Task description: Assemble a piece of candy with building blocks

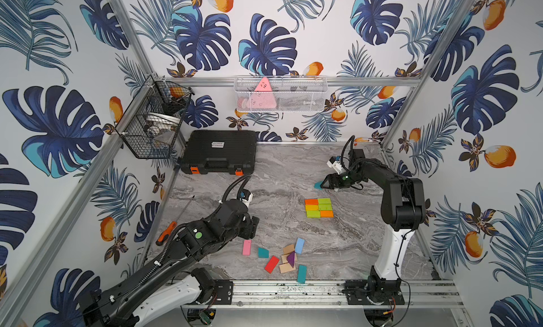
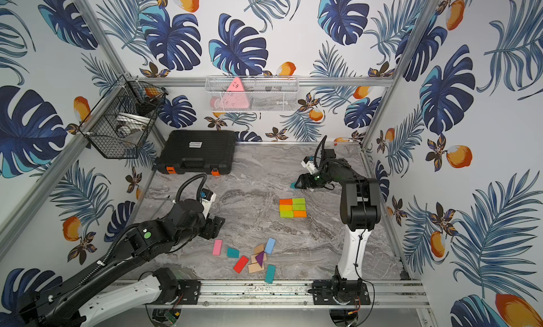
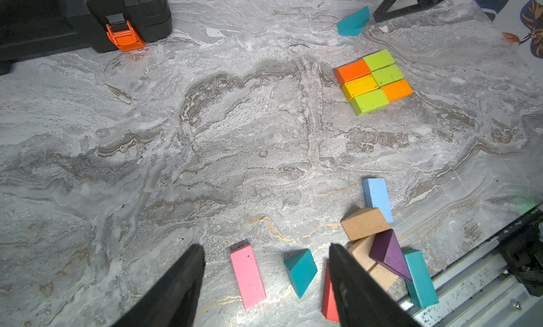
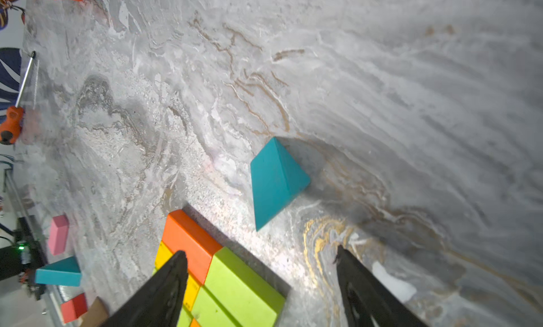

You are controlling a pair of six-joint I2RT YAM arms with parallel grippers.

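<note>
A teal triangular block [image 4: 273, 181] lies on the table in the right wrist view, apart from the far edge of the block rectangle. That rectangle of orange, yellow and green blocks [image 3: 372, 82] stands right of the table's middle. My right gripper is open, its fingers spread with no block gripped; the teal block sits ahead of them. Over the front left, my left gripper is also open and empty. Below it in the left wrist view are a pink block [image 3: 247, 276] and a second teal triangular block [image 3: 301, 272].
Near the front edge lie a red block [image 1: 272, 264], a purple triangle [image 1: 291, 259], wooden blocks [image 1: 287, 268], a blue block [image 1: 299, 245] and a teal rectangle [image 1: 302, 274]. A black case [image 1: 219, 150] occupies the back left. The middle table is bare.
</note>
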